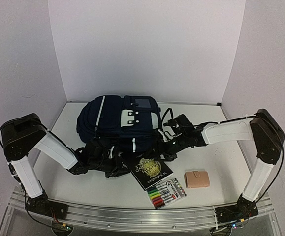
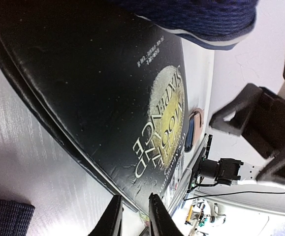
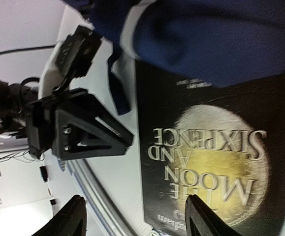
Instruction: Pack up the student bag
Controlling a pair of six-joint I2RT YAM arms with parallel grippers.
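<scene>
A black book with a gold disc (image 1: 152, 168) lies at an angle in front of the navy backpack (image 1: 117, 120), its upper end under the bag's fabric. Beside the book's left edge is my left gripper, fingertips a narrow gap apart; whether they pinch the edge is unclear. My right gripper is over the book's cover (image 3: 164, 105), its fingers wide apart with nothing held between them. From above, the right arm's tip (image 1: 164, 150) overlaps the book's upper right corner. Colored markers in a clear pack (image 1: 166, 193) adjoin the book's lower end.
A pink wallet (image 1: 197, 179) lies alone at the right. Bare table (image 1: 88, 189) stretches across the front left, and more open surface is behind the right arm. The metal rail (image 1: 137, 211) bounds the front.
</scene>
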